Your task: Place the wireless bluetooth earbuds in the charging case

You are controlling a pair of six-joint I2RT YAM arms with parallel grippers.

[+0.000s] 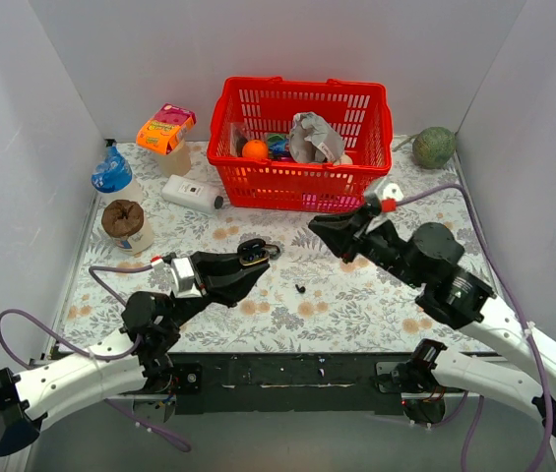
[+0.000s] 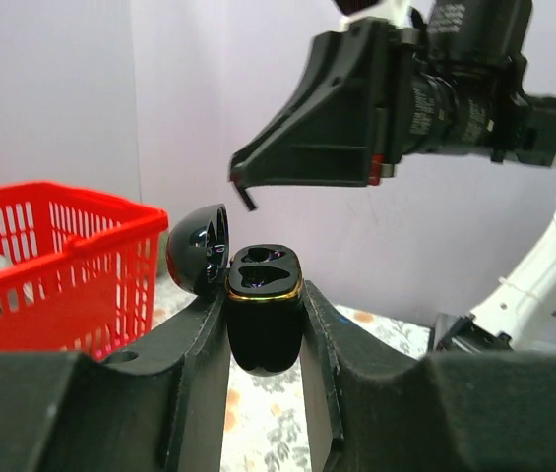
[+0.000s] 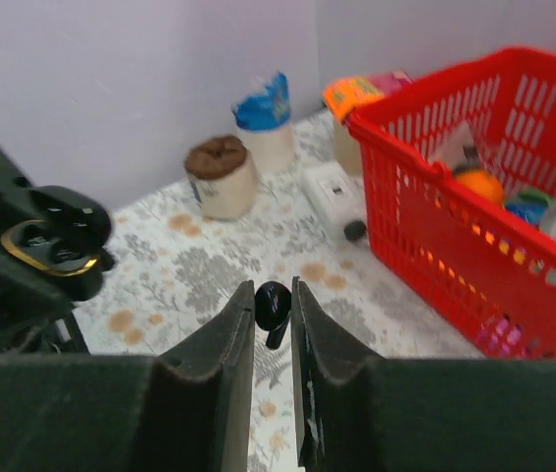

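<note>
My left gripper is shut on the black, gold-rimmed charging case (image 2: 265, 307), whose lid (image 2: 199, 248) stands open, held up above the table at the middle-left in the top view (image 1: 255, 256). My right gripper is raised to the right of it, shut on a small black earbud (image 3: 273, 305) at its fingertips. In the top view another small dark piece (image 1: 300, 289) lies on the cloth between the two arms.
A red basket (image 1: 302, 197) with assorted items fills the back middle. A white bottle (image 1: 191, 194), cups (image 1: 127, 231) and a snack box (image 1: 164, 130) stand back left; a round green object (image 1: 434, 147) sits back right. The front middle of the table is fairly clear.
</note>
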